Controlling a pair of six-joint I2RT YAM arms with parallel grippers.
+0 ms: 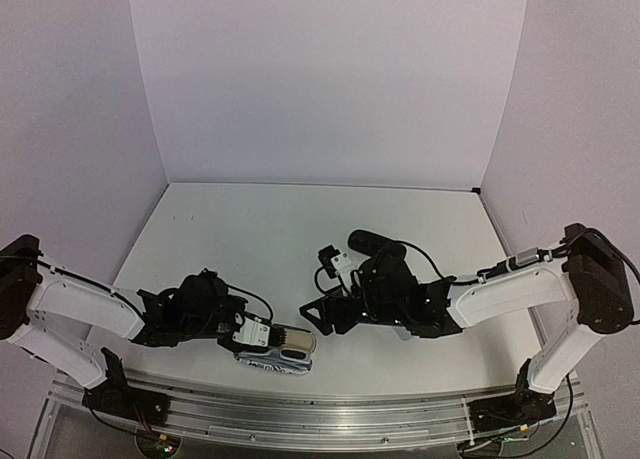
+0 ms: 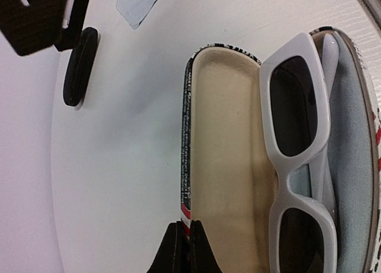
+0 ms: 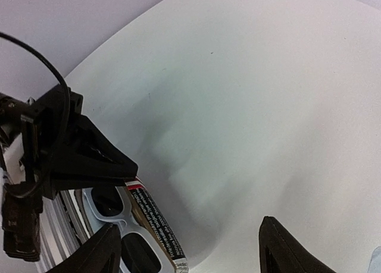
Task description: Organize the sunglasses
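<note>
An opened glasses case (image 2: 226,136) fills the right of the left wrist view, its beige lid half beside a pale blue half. White-framed sunglasses with dark lenses (image 2: 297,184) lie in the blue half, one temple folded behind the front. My left gripper is shut on the lid's patterned rim at a red stripe. The top view has the case (image 1: 273,363) near the table's front, partly covered by the left arm. To its right, my right gripper is open and empty, its fingers (image 3: 271,243) wide apart and clear of the case.
A dark closed case (image 1: 376,243) lies farther back, behind the right arm. A light blue cloth (image 2: 138,4) lies on the table, mostly hidden under the right arm in the top view. The table's back and left are free.
</note>
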